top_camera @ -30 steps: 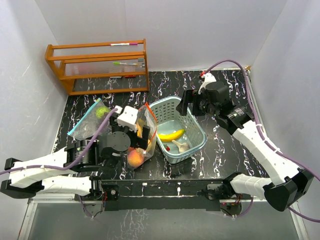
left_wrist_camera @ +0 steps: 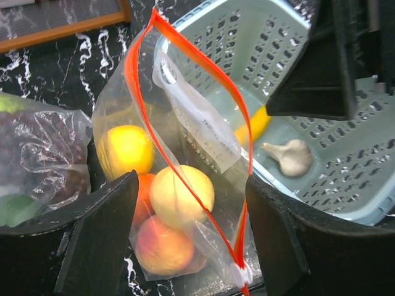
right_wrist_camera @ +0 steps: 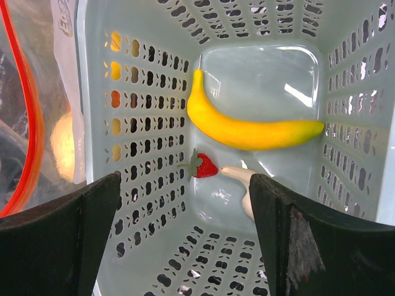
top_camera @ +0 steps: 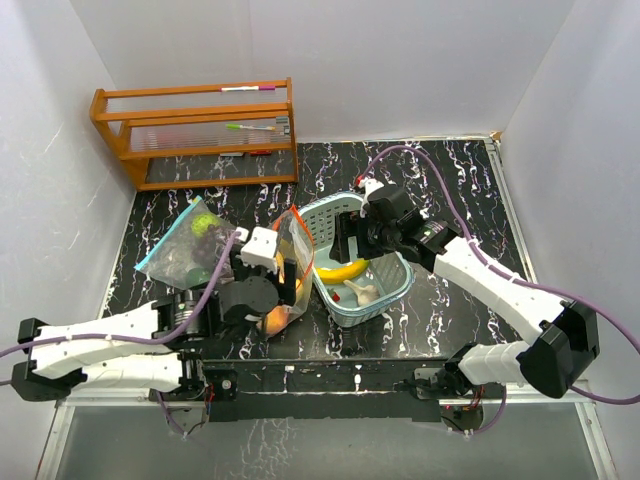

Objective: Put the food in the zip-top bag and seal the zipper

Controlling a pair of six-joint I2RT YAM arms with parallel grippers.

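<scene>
A clear zip top bag with an orange-red edge [left_wrist_camera: 203, 58] stands with its mouth open. Inside it are a yellow-orange fruit [left_wrist_camera: 126, 150], a pale yellow fruit [left_wrist_camera: 182, 194] and a peach [left_wrist_camera: 163, 246]. Over the bag is my left gripper, its fingers apart on either side of the fruit in view, nothing gripped. My right gripper [top_camera: 350, 235] hangs over the grey-green basket [top_camera: 400, 270], fingers parted and empty. Down in the basket lie a yellow banana [right_wrist_camera: 247, 132], a strawberry [right_wrist_camera: 203, 165] and a garlic bulb [left_wrist_camera: 293, 158].
Another bag [top_camera: 190, 245], holding dark grapes and green items, lies left of the open one. A wooden rack [top_camera: 200, 140] stands at the back left. The counter right of the basket is free.
My right gripper has moved left over the basket. The left one came slightly rightward over the bag. Basket and food look unmoved.
</scene>
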